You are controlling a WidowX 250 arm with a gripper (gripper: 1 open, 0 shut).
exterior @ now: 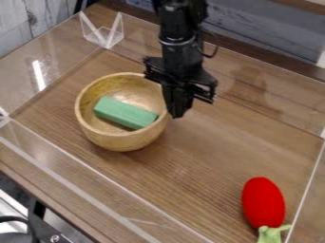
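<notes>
My black gripper [177, 100] hangs at the upper middle, just off the right rim of a wooden bowl [112, 140], pointing down with no object visible in it. A green block [125, 113] lies inside the bowl. A red object with a pale green top [263, 203] lies at the lower right of the wooden table [152, 199].
A clear plastic piece [102, 28] stands at the upper left. The middle and right of the table are open. A black cable shows at the lower left corner, and the table's left edge drops away there.
</notes>
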